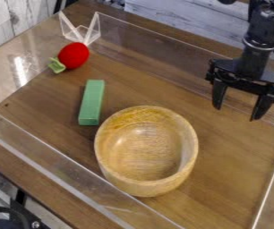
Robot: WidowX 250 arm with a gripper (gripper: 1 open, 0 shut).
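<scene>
My gripper (pixel 247 88) hangs at the upper right over the tray floor, black, its fingers spread open with nothing between them. A tan bowl (pixel 146 161) sits at the bottom middle. A green block (pixel 91 102) lies to its upper left. A red round object (pixel 73 54) with a small green piece beside it lies near the upper left. All three are well to the left of my gripper.
The wooden tray floor (pixel 235 170) is clear on the right and in the middle. Clear walls edge the tray, with a white wire-like piece at the top left.
</scene>
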